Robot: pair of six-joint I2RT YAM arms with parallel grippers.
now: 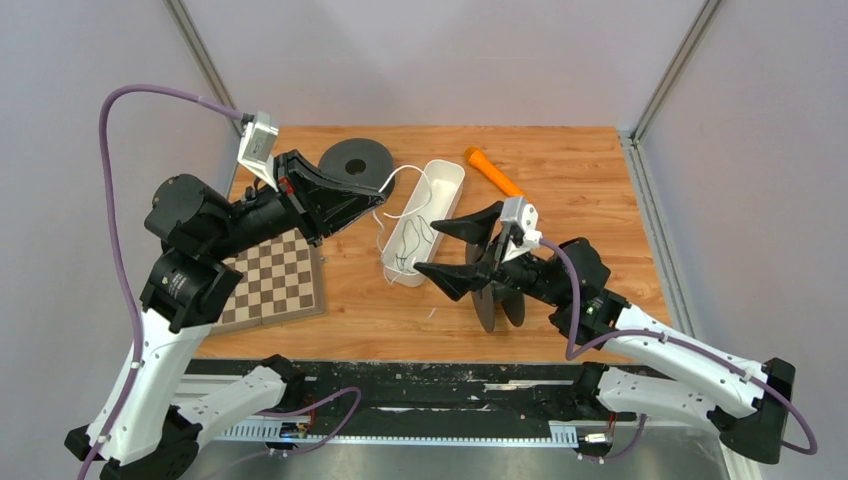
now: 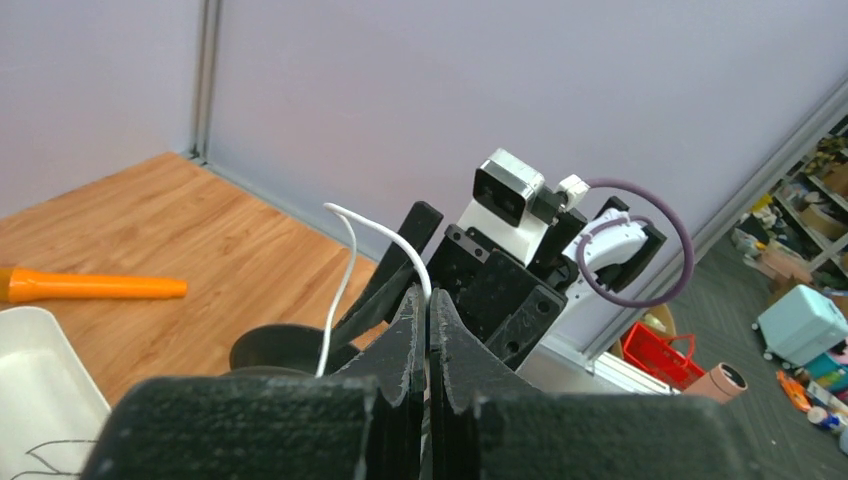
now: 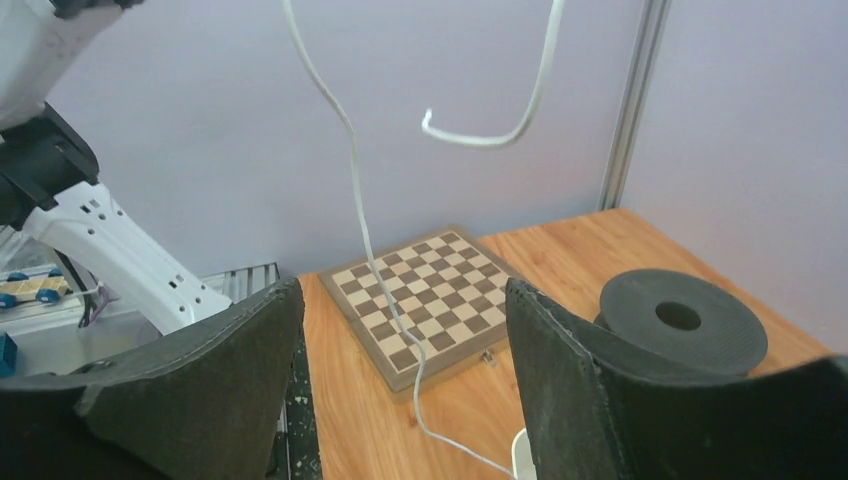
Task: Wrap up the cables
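My left gripper (image 1: 381, 197) is shut, raised above the table's back left. A thin white cable (image 2: 398, 240) comes out between its fingertips and bends over in the left wrist view. In the right wrist view one strand of the white cable (image 3: 358, 195) hangs down past the chessboard to the bin's edge, while a loose end curls in mid-air nearby. The white bin (image 1: 452, 173) stands mid-table with a thin dark cable (image 1: 408, 243) in it. Over the bin's right side, my right gripper (image 1: 425, 247) is open, nothing between its fingers.
A dark spool (image 1: 342, 152) lies flat behind the left gripper; another spool (image 1: 484, 308) stands on edge under the right one. An orange flashlight (image 1: 497, 174) lies at the back, a chessboard (image 1: 280, 275) at left. The table's right side is bare.
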